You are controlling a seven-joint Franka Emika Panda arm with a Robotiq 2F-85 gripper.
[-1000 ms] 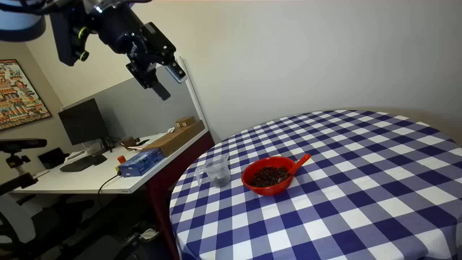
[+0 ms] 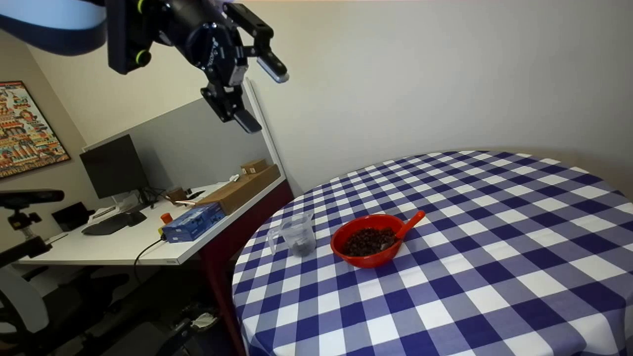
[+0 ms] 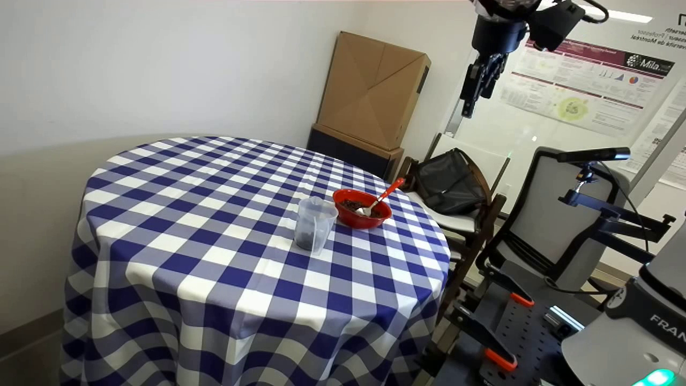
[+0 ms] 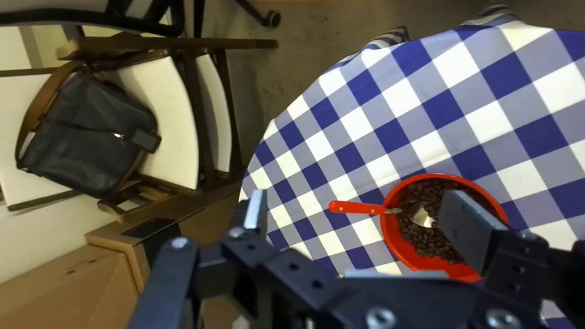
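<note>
A red bowl (image 2: pixel 350 259) of dark coffee beans (image 4: pixel 428 238) stands on the checked table. A spoon with a red handle (image 4: pixel 356 207) leans on its rim, its metal head in the beans. Left of the bowl in exterior view 1 is a clear measuring jug (image 2: pixel 298 234) with something dark at its bottom. High above the table's level, my gripper (image 2: pixel 267 100) is open and empty, well apart from both vessels. In the wrist view one of its fingers (image 4: pixel 466 225) covers part of the bowl; the jug does not show there.
The checked tablecloth (image 2: pixel 504 255) is otherwise bare around the bowl and jug. A chair with a black bag (image 4: pixel 90 134) stands beyond the table edge, near a cardboard box (image 3: pixel 373 90). A desk with a blue box (image 2: pixel 194 222) lies left in exterior view 1.
My gripper has moved right and slightly up in exterior view 1, and its fingers look farther apart. The bowl, spoon and jug have stayed where they were.
</note>
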